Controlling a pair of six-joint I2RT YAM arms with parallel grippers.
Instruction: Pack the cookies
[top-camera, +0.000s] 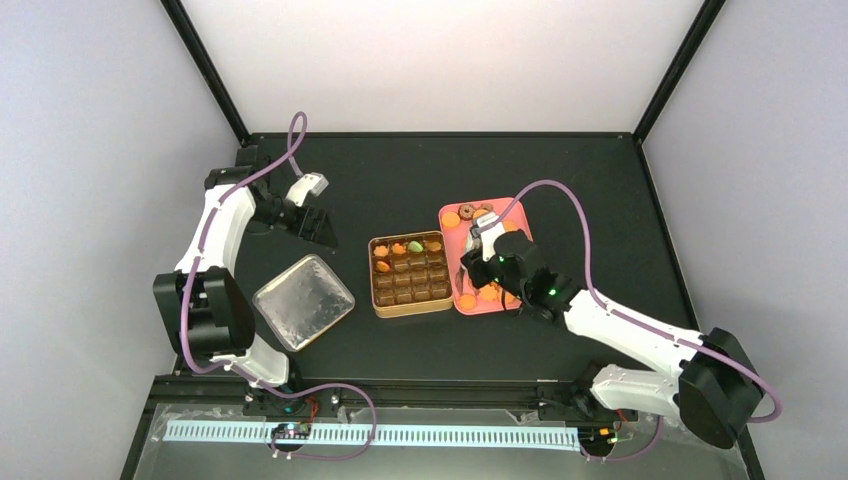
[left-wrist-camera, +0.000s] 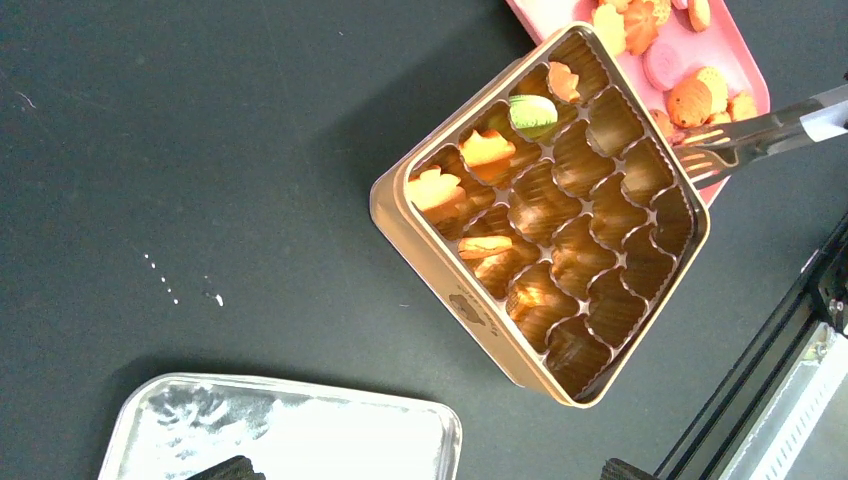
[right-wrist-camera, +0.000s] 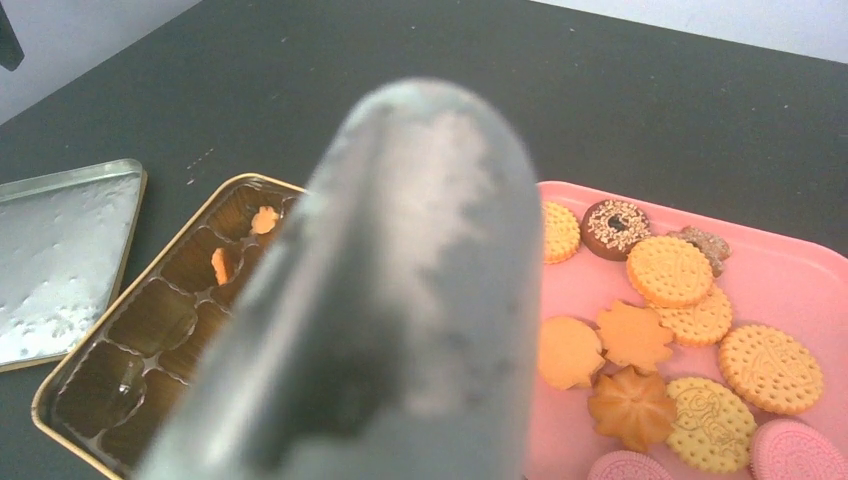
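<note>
A gold tin with a brown compartment insert holds several orange cookies and a green one along two sides. The pink tray beside it carries round, flower, ring and pink cookies. Over this tray my right gripper stands open, its fork-like fingertips low near the cookies in the left wrist view; a blurred metal finger fills the middle of its own view. My left gripper hangs open over the table left of the tin, nothing between its fingers.
A silver lid lies left of the tin, near the front. The black table is clear along the back and at the far right. The front edge has a rail.
</note>
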